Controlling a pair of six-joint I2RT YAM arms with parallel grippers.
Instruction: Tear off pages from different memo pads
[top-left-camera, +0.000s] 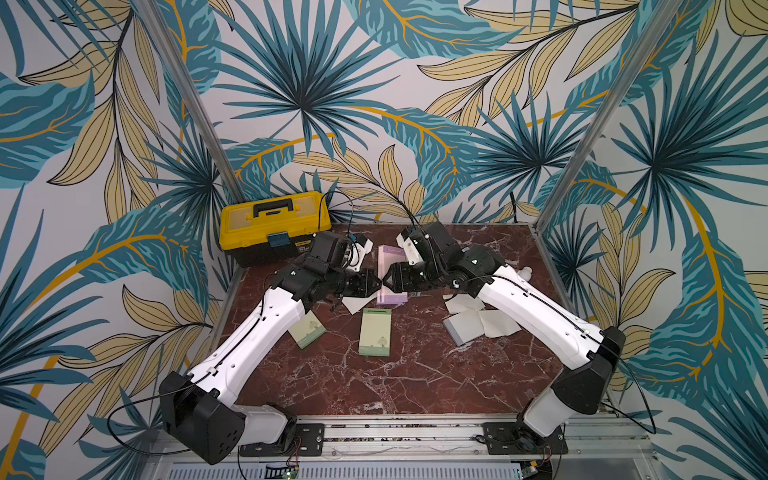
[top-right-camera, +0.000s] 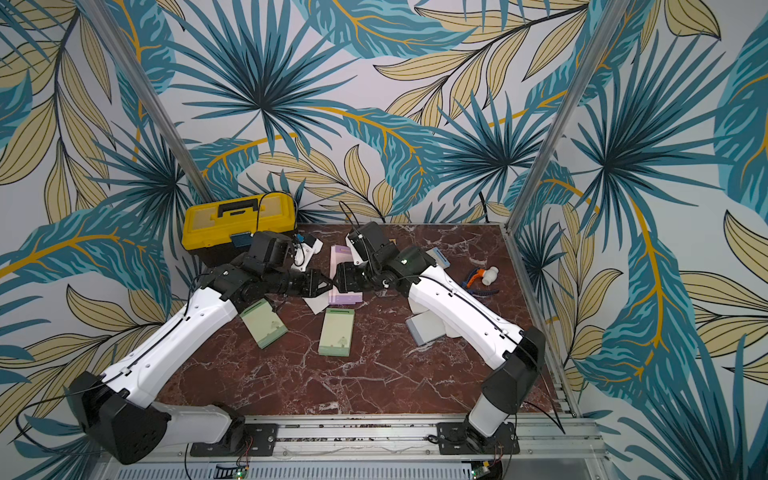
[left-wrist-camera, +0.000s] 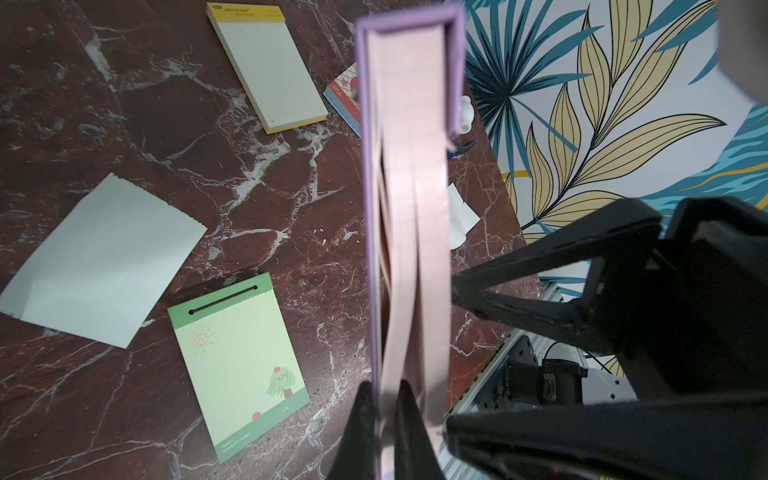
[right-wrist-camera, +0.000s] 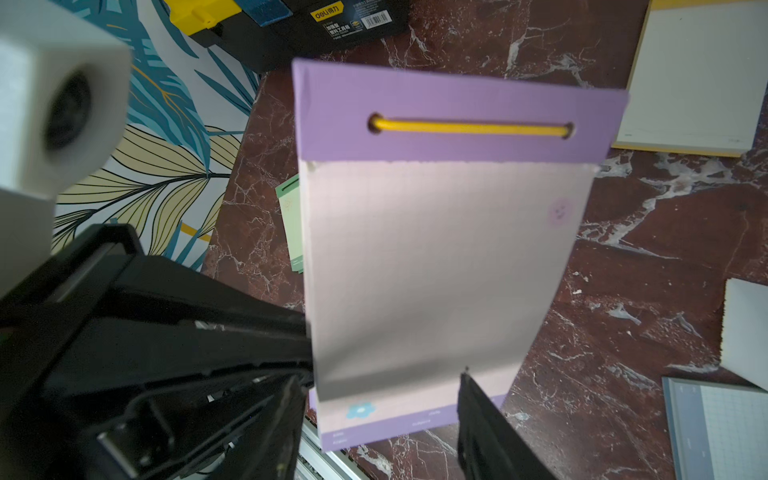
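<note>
A purple memo pad (right-wrist-camera: 448, 272) with a yellow cord through its header is held up off the table between my two arms. The left wrist view shows it edge-on, its pages (left-wrist-camera: 436, 240) parted into bent layers near the lower end. My left gripper is shut on the pad's lower part. Facing the pad's printed sheet, my right gripper has its fingers (right-wrist-camera: 480, 424) apart, close to the bottom edge. Across in the left wrist view, the right gripper's fingers (left-wrist-camera: 552, 292) also stand apart beside the pages. Contact with a page cannot be told.
A green memo pad (top-left-camera: 374, 332) lies at mid table, with another green one (top-left-camera: 306, 329) to its left. A pale blue pad (top-left-camera: 466, 328) rests at right. Loose white paper (left-wrist-camera: 104, 260) and a yellow-topped pad (left-wrist-camera: 276, 72) lie around. The yellow toolbox (top-left-camera: 276, 214) stands at back left.
</note>
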